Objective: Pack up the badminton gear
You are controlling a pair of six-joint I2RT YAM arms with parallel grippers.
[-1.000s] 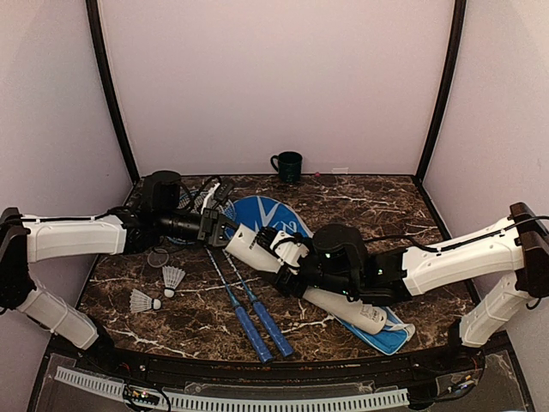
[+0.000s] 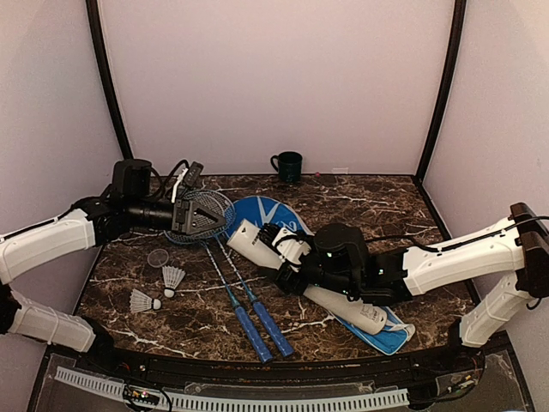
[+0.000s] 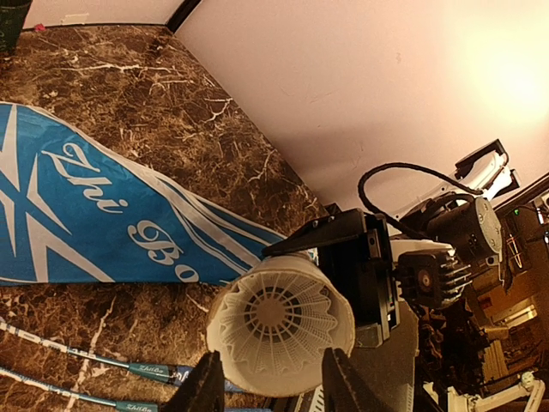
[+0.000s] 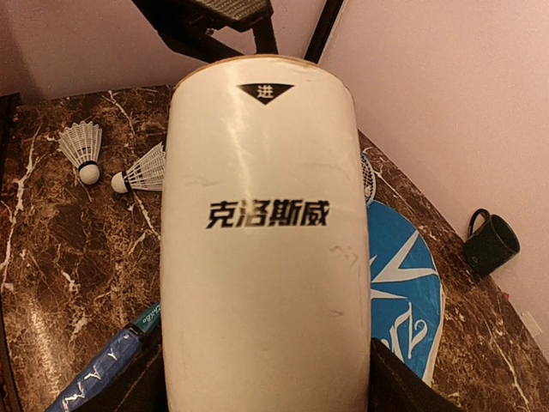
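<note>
A white tube [image 4: 266,283] slants upward with its open mouth toward my left arm. My right gripper [image 2: 281,256] is shut around it. Inside the mouth sits a white shuttlecock [image 3: 273,313], skirt facing outward. My left gripper is open and empty, its fingers [image 3: 204,384] apart in front of the mouth; from above it is up and left of the tube. Two more shuttlecocks lie at left, one upper [image 2: 172,278] and one lower [image 2: 144,301]. Two rackets with blue handles [image 2: 250,330] lie side by side. The blue bag [image 2: 266,210] is partly hidden behind the right arm.
Near the shuttlecocks lies a small clear round lid [image 2: 158,257]. A dark mug [image 2: 290,166] stands at the back by the wall. Bare marble table [image 2: 377,202] shows at the back right. Beyond the right gripper, the white tube's other end [image 2: 369,317] rests over the bag.
My left gripper has drawn back up and left from the tube mouth, and its fingers are clear of it. The shuttlecock inside is now visible. The right gripper and tube stay put.
</note>
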